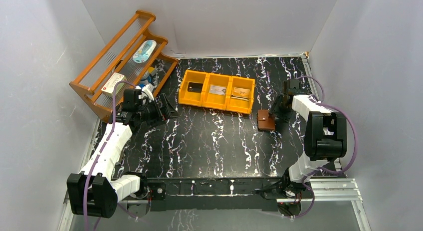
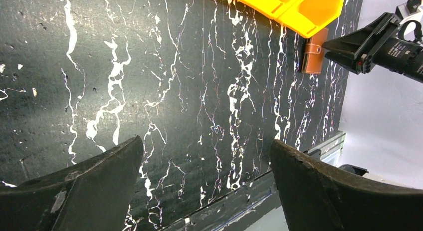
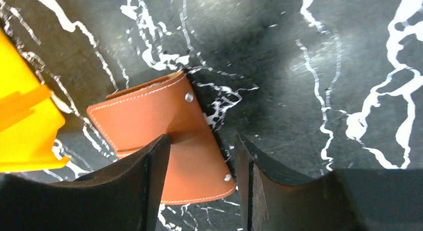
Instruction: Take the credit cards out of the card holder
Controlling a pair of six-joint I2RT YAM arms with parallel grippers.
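A brown leather card holder (image 1: 266, 120) lies flat on the dark marbled table, right of the yellow tray, its stitched flap and metal studs showing in the right wrist view. No card shows sticking out of it. My right gripper is over the holder's edge, its fingers apart with brown leather and table visible in the gap; it is part open and does not clasp the holder. On the left side, my left gripper stands wide open above bare table, with nothing between its fingers.
A yellow tray (image 1: 215, 108) with three compartments sits at the back middle, with a black item (image 1: 195, 87) in the left one, a pale card (image 1: 218, 90) in the middle one and small items in the right. A wooden rack (image 1: 90, 85) stands back left. Table centre is clear.
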